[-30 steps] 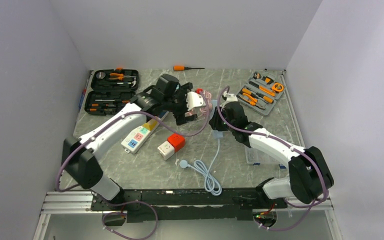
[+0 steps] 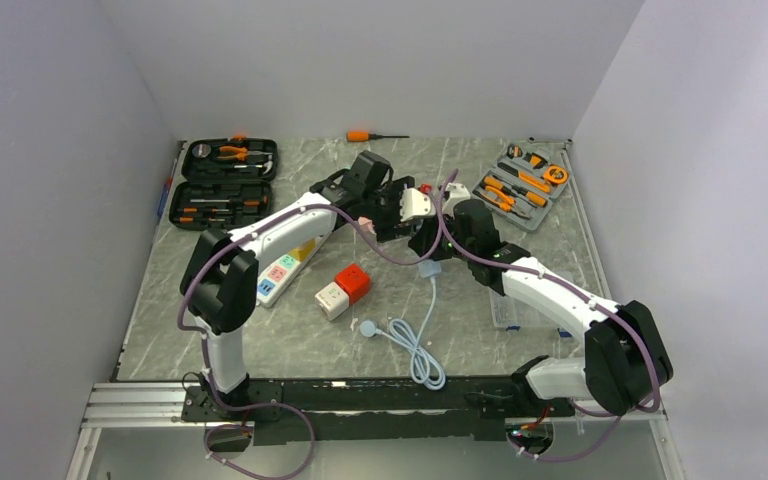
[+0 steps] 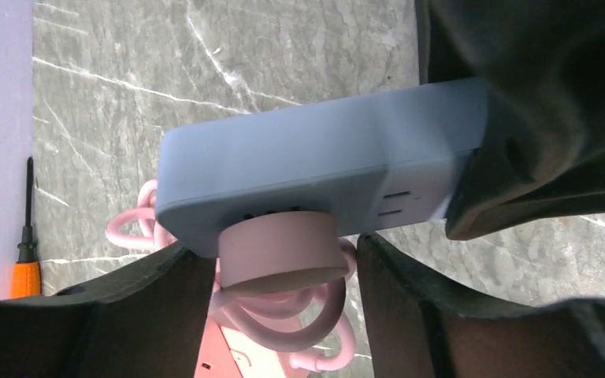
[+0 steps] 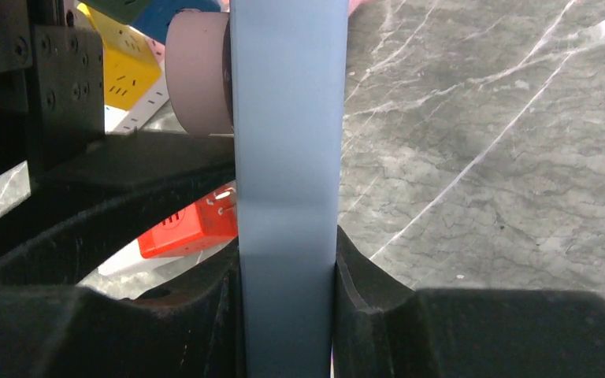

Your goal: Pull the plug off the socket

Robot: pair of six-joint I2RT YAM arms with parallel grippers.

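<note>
A pale blue power strip [image 3: 307,142] is held up in the middle of the table, with my right gripper shut on it. A round pink plug [image 3: 282,256] sits on the strip's socket face, with pink cable loops behind it. My left gripper is part open, its fingers either side of the plug; whether they touch it is unclear. In the right wrist view the plug [image 4: 197,71] shows at the strip's side, above my left gripper's dark finger. The top view hides both grippers' tips behind the arms.
A red adapter [image 2: 354,282] and a white one [image 2: 332,302] lie front-left of the grippers, near a multicoloured strip [image 2: 273,277]. Toolboxes [image 2: 222,208] stand left and right at the back. A coiled light-blue cable [image 2: 415,355] lies at the front.
My left arm has swung rightwards, bringing its gripper to the power strip. My right gripper has shifted slightly left and forward with the strip.
</note>
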